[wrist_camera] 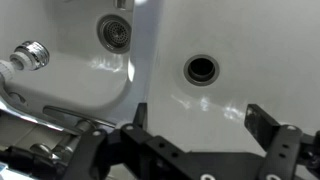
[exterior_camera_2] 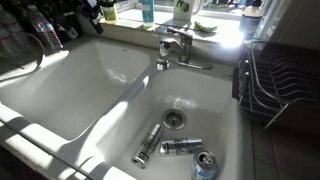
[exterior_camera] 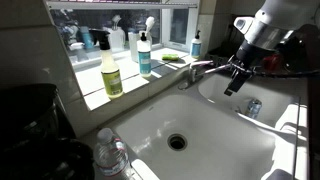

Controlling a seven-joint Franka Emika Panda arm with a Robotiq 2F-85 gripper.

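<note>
My gripper is open above the sink, with nothing between its fingers. In exterior view 1 the gripper [exterior_camera: 218, 81] hangs near the faucet [exterior_camera: 190, 76], over the divider side of the sink. Below it in the wrist view is an empty white basin [wrist_camera: 215, 25] with a dark drain [wrist_camera: 201, 70]. The other basin holds several silver cans, among them two cans [exterior_camera_2: 181, 146] lying on their sides and a blue-and-silver can [exterior_camera_2: 205, 164] near the front. Exterior view 1 shows one can [exterior_camera: 253, 107] there.
On the window ledge stand a yellow bottle [exterior_camera: 110, 74], a white-and-teal bottle [exterior_camera: 144, 55] and another pump bottle [exterior_camera: 196, 45]. A clear plastic bottle [exterior_camera: 110, 152] stands beside the empty basin. The metal dish rack [exterior_camera_2: 280, 80] flanks the basin with cans.
</note>
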